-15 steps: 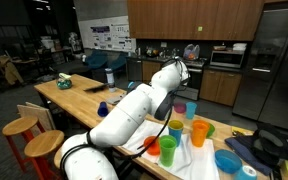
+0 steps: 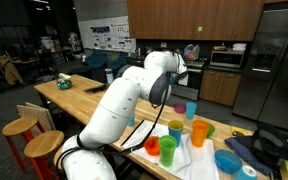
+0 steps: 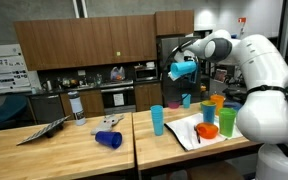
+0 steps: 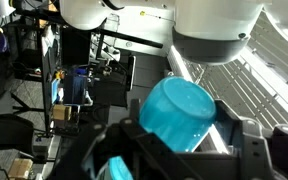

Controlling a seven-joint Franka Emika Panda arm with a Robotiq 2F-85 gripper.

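Observation:
My gripper [image 3: 181, 72] is raised above the table, shut on a light blue cup [image 4: 179, 108]. In the wrist view, dark fingers lie along both sides of this cup. The same cup shows as a small blue shape [image 3: 183, 69] in exterior view 2. In exterior view 1, the gripper is small and partly hidden by the arm, so its hold is unclear there.
Several cups stand on the table, among them a light blue cup [image 3: 157, 121], an orange cup [image 2: 199, 132] and a green cup [image 2: 167, 150]. A red bowl [image 3: 207, 131] sits on a white cloth [image 2: 192, 159]. A dark blue mug [image 3: 109, 139] lies at the left.
The arm has swung left and reared up in exterior view 1, with its elbow higher. It now covers the dark blue mug. The tabletop cups appear unmoved.

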